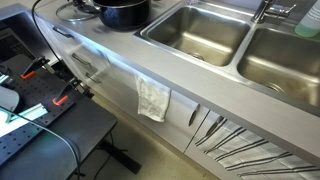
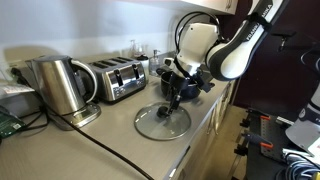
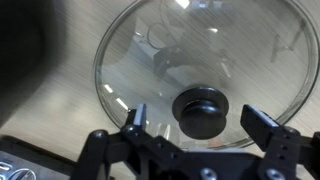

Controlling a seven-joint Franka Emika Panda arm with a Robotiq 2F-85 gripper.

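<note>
A round glass lid (image 3: 150,70) with a black knob (image 3: 201,112) fills much of the wrist view. The same lid (image 2: 152,126) lies flat on the counter in exterior view 2. My gripper is open, its two fingers apart on either side of the knob and nothing gripped. From exterior view 2, the gripper (image 2: 172,106) hangs low over the lid, close to the knob. Whether the fingers touch the knob I cannot tell. A black pot (image 1: 124,14) stands on the counter, partly hidden behind the arm in exterior view 2.
A kettle (image 2: 64,90) and a toaster (image 2: 122,78) stand along the wall left of the lid. A double sink (image 1: 200,35) lies beyond the pot. Counter (image 2: 105,150) in front of the kettle is bare apart from a black cable.
</note>
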